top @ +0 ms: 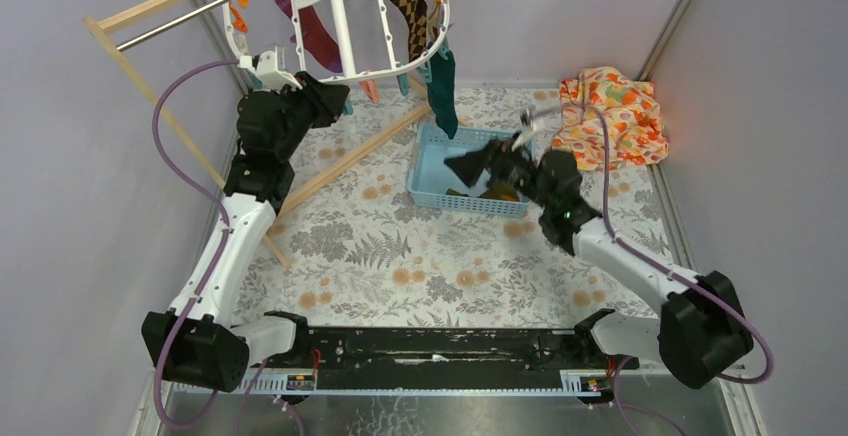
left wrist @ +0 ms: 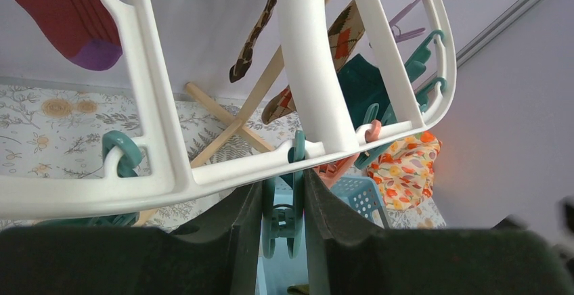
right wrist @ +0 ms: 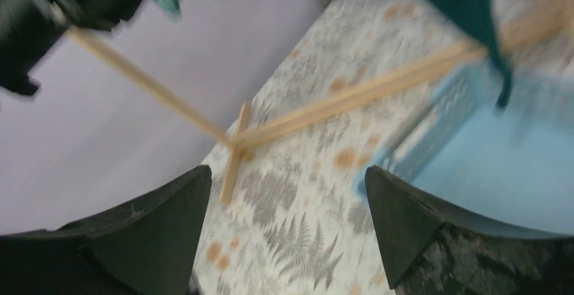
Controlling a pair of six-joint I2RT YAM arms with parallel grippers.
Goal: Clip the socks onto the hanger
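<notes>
The white hanger carries coloured clips and several socks, among them a red-purple sock and a teal sock. My left gripper is at the hanger's front rim, its fingers closed round a teal clip hanging there. My right gripper is blurred over the blue basket, standing open, with nothing visible between its fingers in its wrist view. A dark olive and orange sock lies in the basket, partly hidden.
An orange patterned cloth lies at the back right. Wooden stand bars cross the back left of the floral surface. The front middle of that surface is clear.
</notes>
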